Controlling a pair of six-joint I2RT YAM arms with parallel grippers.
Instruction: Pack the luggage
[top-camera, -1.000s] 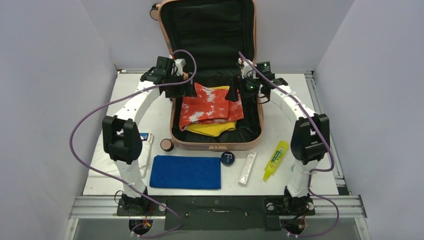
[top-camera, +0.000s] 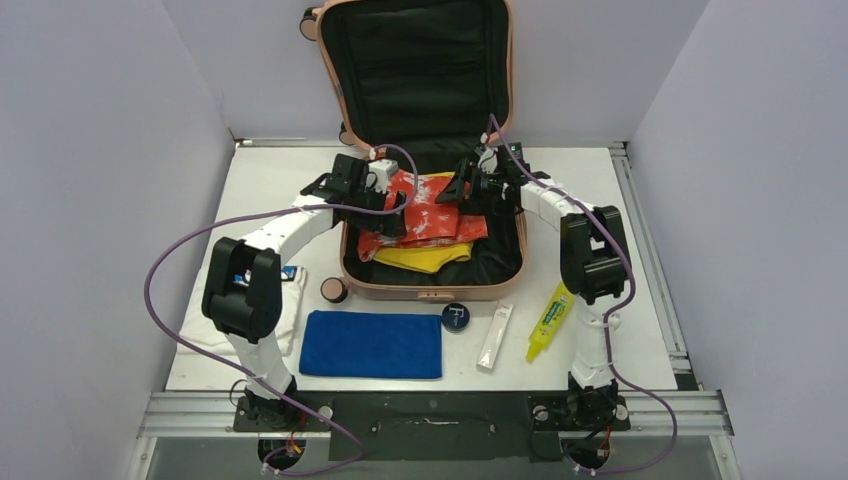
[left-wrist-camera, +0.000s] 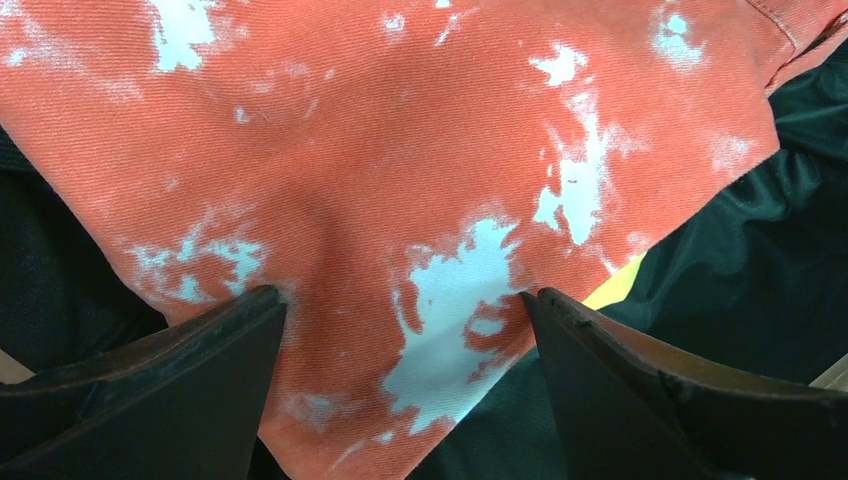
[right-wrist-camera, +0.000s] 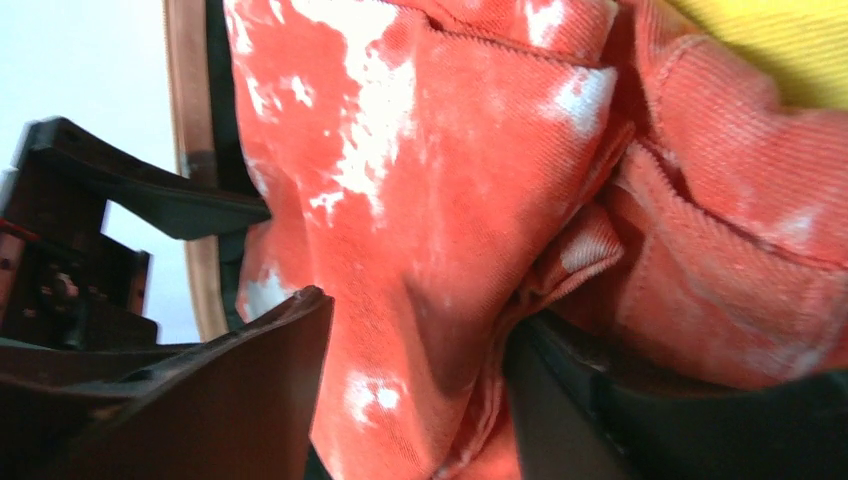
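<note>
A red, white-patterned cloth (top-camera: 430, 208) lies on a yellow cloth (top-camera: 420, 257) inside the open suitcase (top-camera: 460, 290). My left gripper (top-camera: 385, 215) is down on the red cloth's left part; in the left wrist view its open fingers straddle a corner of it. My right gripper (top-camera: 460, 185) is on the cloth's right part. In the right wrist view its blurred fingertips (right-wrist-camera: 300, 320) press either side of a folded ridge in the cloth, part open, and whether they grip it is unclear.
A blue cloth (top-camera: 370, 344), dark round tin (top-camera: 455, 317), white tube (top-camera: 495, 335), yellow tube (top-camera: 550, 318) and small round jar (top-camera: 333, 290) lie before the suitcase. White folded cloth (top-camera: 200, 320) lies at left. The lid stands open behind.
Both grippers have come down and inward onto the red cloth, the left moving right and toward the front, the right moving left. The items outside the suitcase are unchanged.
</note>
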